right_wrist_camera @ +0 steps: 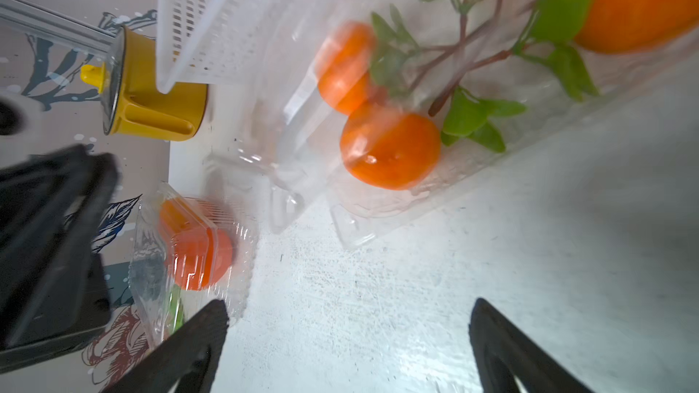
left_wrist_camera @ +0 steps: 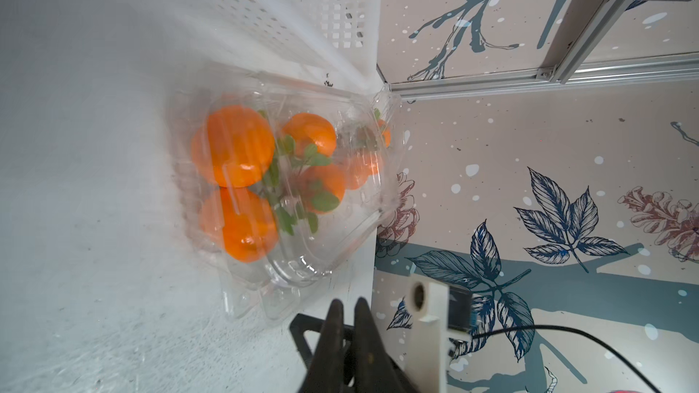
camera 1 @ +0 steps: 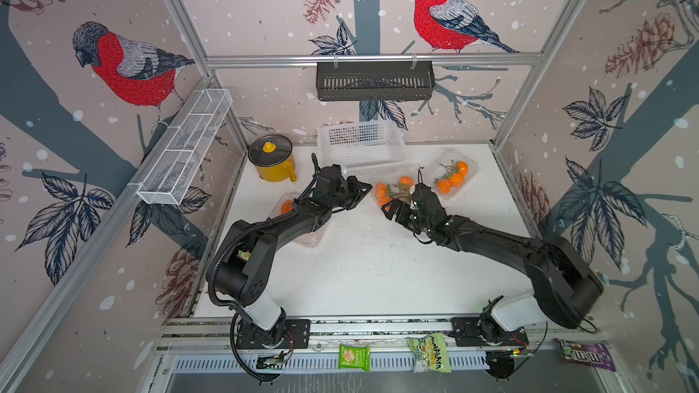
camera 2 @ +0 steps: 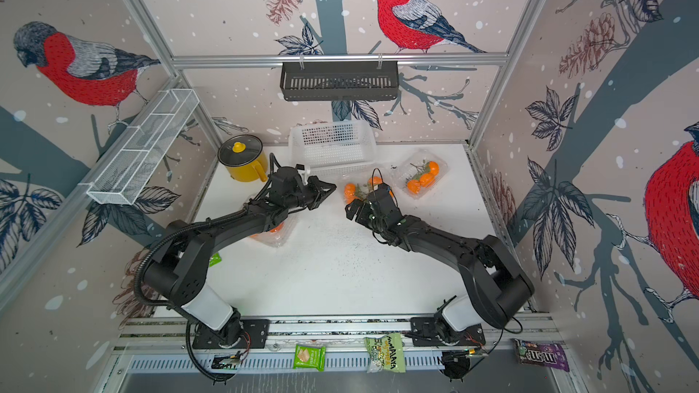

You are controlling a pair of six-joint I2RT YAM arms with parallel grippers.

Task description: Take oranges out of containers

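Observation:
The middle clear container (left_wrist_camera: pixel 320 273) holds several oranges (left_wrist_camera: pixel 240 145) and a leafy green sprig (right_wrist_camera: pixel 466 112); it stands behind the two grippers. My left gripper (camera 1: pixel 367 187) is shut at the container's left side, with nothing showing between its fingers. At the near side, my right gripper stands open, its fingers (right_wrist_camera: pixel 495 342) apart over bare table. The right arm covers part of the container in the top views. Another clear container (camera 1: pixel 469 163) with oranges (camera 1: pixel 455 179) sits at the back right. A third container (right_wrist_camera: pixel 149 284), holding an orange (right_wrist_camera: pixel 196 254), lies partly behind the left arm.
An empty white basket (camera 1: pixel 362 144) stands at the back, behind the middle container. A yellow pot (camera 1: pixel 275 169) occupies the back left corner. A dark rack (camera 1: pixel 375 83) hangs on the rear wall. The table's front middle is clear.

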